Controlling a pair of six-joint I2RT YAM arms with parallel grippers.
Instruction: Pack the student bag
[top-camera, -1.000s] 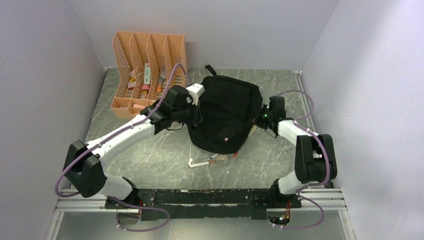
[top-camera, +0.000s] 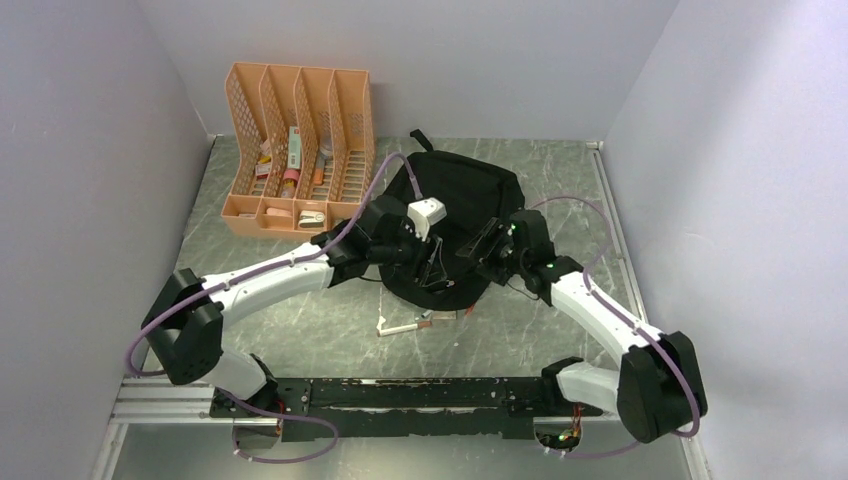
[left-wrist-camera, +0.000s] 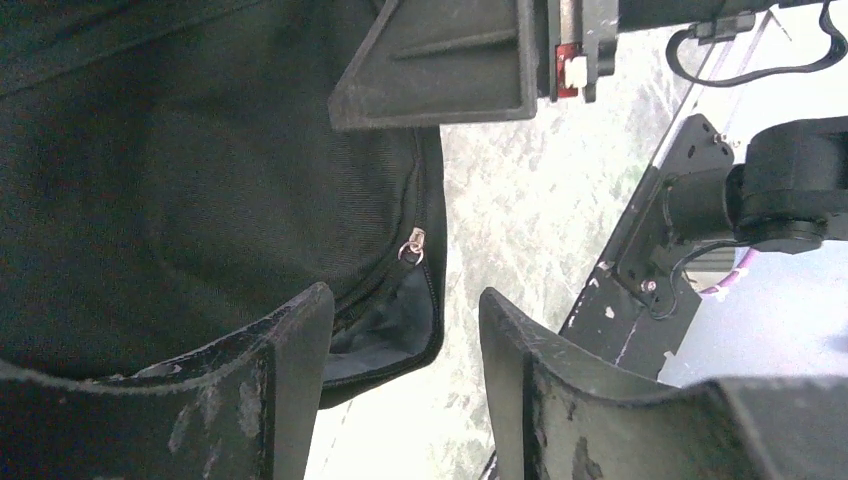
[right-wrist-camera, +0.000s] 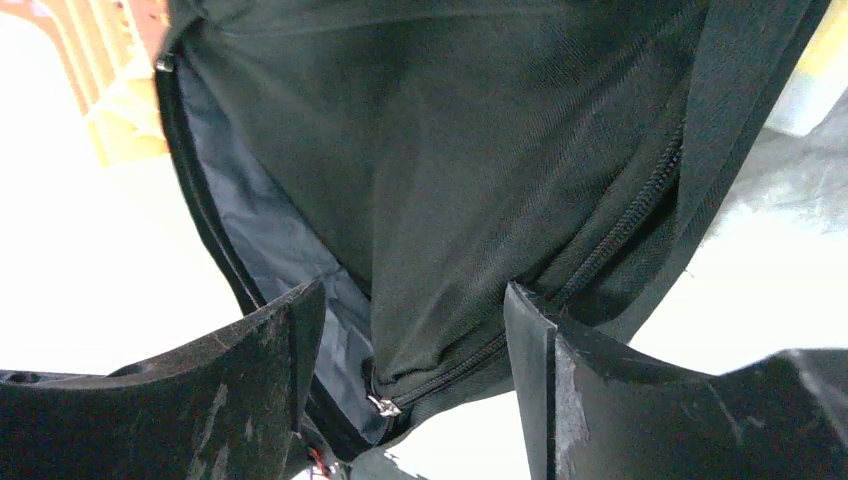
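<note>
A black cloth bag (top-camera: 455, 190) lies in the middle of the table, its zipped mouth facing the front. In the left wrist view the metal zipper pull (left-wrist-camera: 413, 246) shows just beyond the fingertips of my left gripper. Those fingers stand apart, with nothing gripped between them. My right gripper is over the bag's right part, also open. Between and beyond its fingers run black fabric and a zipper line, and the zipper pull (right-wrist-camera: 384, 406) appears low between them. From above, both grippers cover part of the bag's front.
An orange organizer (top-camera: 300, 75) with several stationery items stands at the back left. A white stick-like item (top-camera: 400, 329) and other small items lie in front of the bag. Free table shows at the front left and front right.
The left gripper has moved right and forward over the bag's front, its fingers now apart. My right gripper has moved left from the bag's right edge to over the bag. The bag looks unmoved.
</note>
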